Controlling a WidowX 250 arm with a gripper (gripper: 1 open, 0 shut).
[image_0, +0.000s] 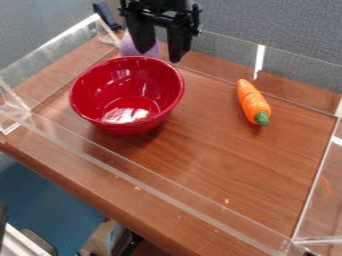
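Observation:
The black gripper hangs at the top centre above the back rim of a large red bowl, its two dark fingers apart. The bowl looks empty and sits on the wooden table left of centre. A small purple object is partly hidden behind the gripper at the back. An orange toy carrot with a green tip lies to the right of the bowl.
Low clear plastic walls border the table on the back, left, right and front. The middle and front right of the tabletop are bare. A grey padded panel stands behind.

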